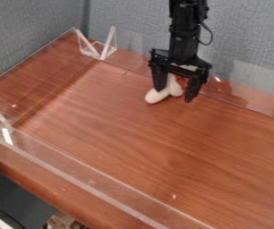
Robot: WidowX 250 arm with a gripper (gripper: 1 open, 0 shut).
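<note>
My black gripper (175, 83) hangs near the back of the wooden table (127, 143), open, its fingers spread over and around a white elongated soft-looking object (158, 95) lying on the surface. Part of that object is hidden behind the fingers; whether they touch it I cannot tell.
A clear plastic border (104, 181) runs along the table's edges, with white brackets (98, 46) at the back left corner and more at the near left. Grey walls stand behind. The middle and front of the table are clear.
</note>
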